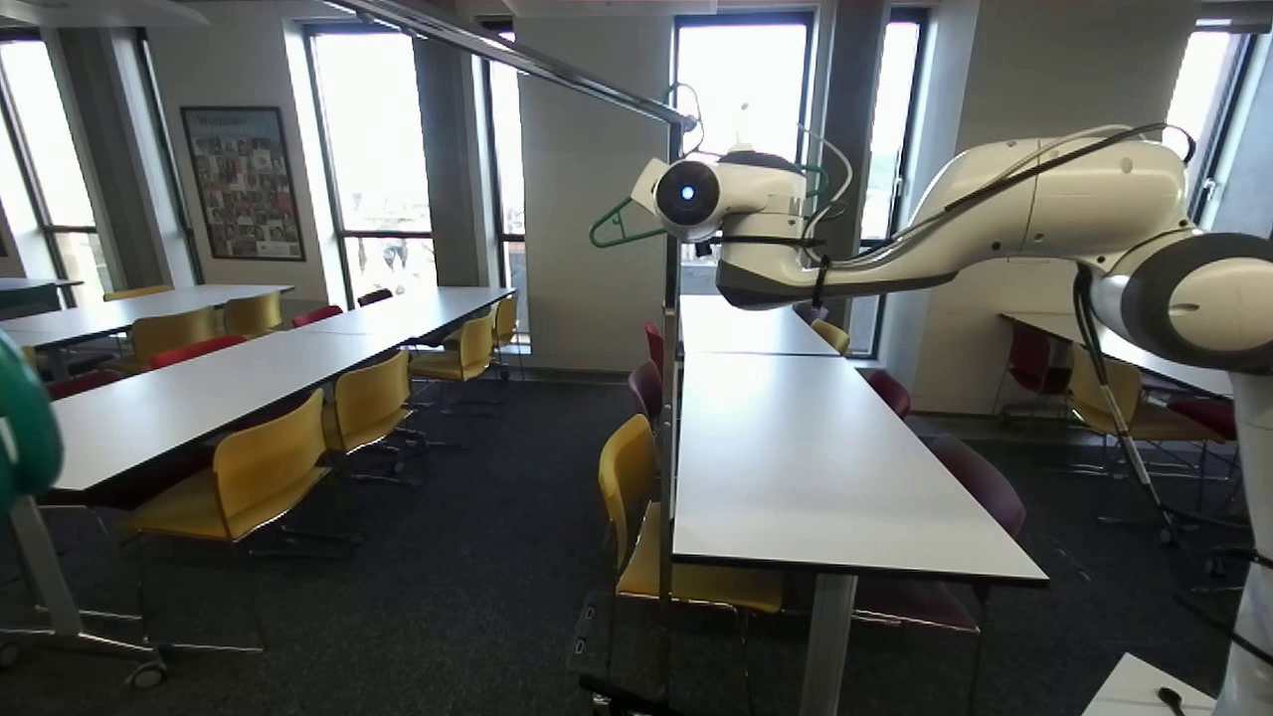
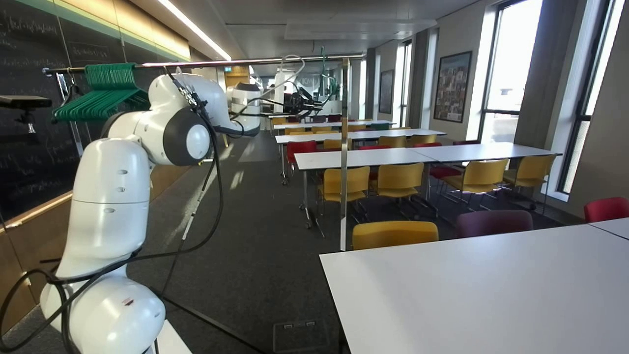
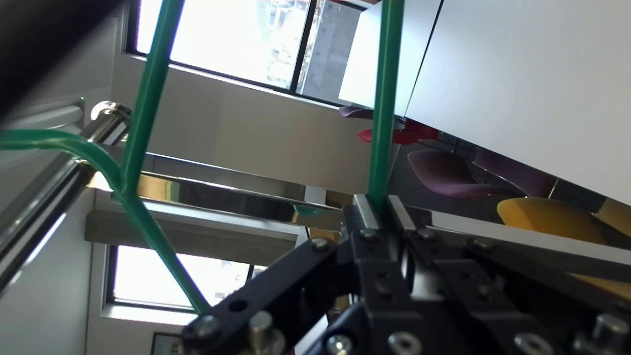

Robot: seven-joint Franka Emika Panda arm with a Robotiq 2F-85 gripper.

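My gripper is shut on the straight bar of a green hanger [image 3: 385, 100], which runs up between the finger pads in the wrist view. The hanger's neck and curved hook are at left, crossing in front of the metal rail [image 3: 41, 204]; whether the hook rests over the rail I cannot tell. In exterior view 1, one corner of the green hanger [image 1: 600, 225] sticks out left of the wrist, below the rail [image 1: 561, 78], while the arm hides the gripper. Exterior view 2 shows the dark gripper [image 2: 315, 107] small, close to the rail's far end.
Several green hangers [image 2: 112, 94] hang bunched on the rail's near end. A metal upright [image 2: 344, 177] supports the far end. White tables [image 1: 823, 453] and yellow chairs [image 1: 627, 483] stand below the arm. The rail between the bunch and the gripper looks mostly bare.
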